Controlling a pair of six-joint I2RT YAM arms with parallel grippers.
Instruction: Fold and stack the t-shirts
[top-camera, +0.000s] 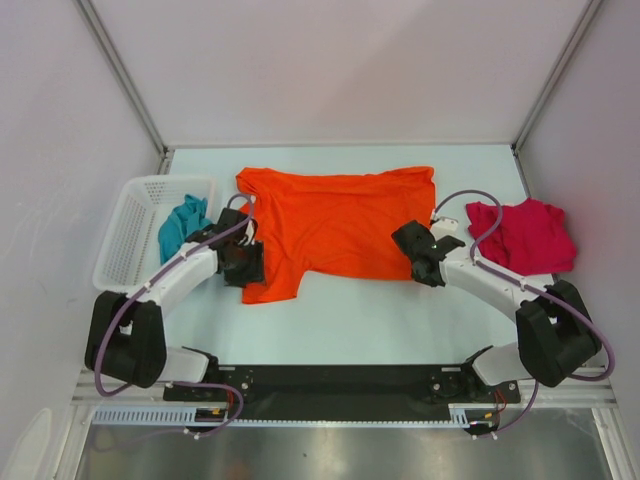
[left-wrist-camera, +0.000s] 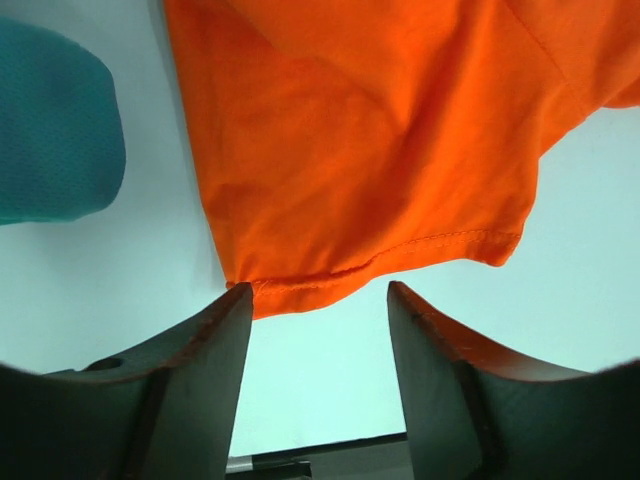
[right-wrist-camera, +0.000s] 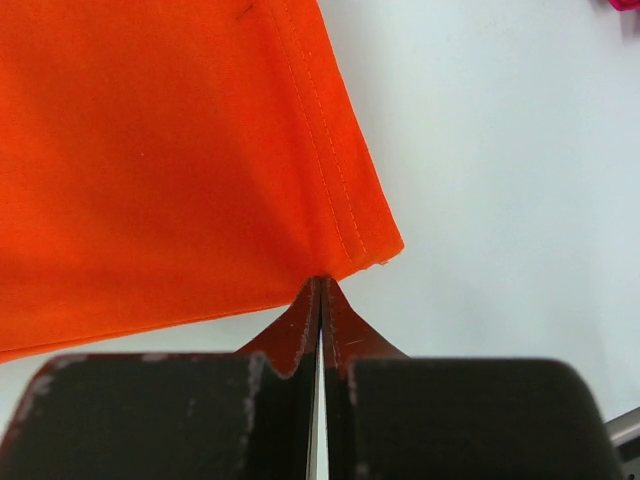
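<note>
An orange t-shirt (top-camera: 345, 222) lies spread over the middle of the table, its sleeve (left-wrist-camera: 350, 200) reaching toward the front left. My left gripper is at the sleeve's hem, fingers apart, with the hem's left corner beside the left fingertip. At the shirt's lower right corner, my right gripper is shut, its tips meeting at the edge of the cloth; whether fabric is pinched between them is hard to make out. A teal cloth (top-camera: 183, 228) lies in the white basket, and a folded crimson cloth (top-camera: 525, 236) lies on the right.
The white basket (top-camera: 127, 232) stands at the left, close to my left arm. In front of the shirt, the white table (top-camera: 345, 325) is bare between the arms.
</note>
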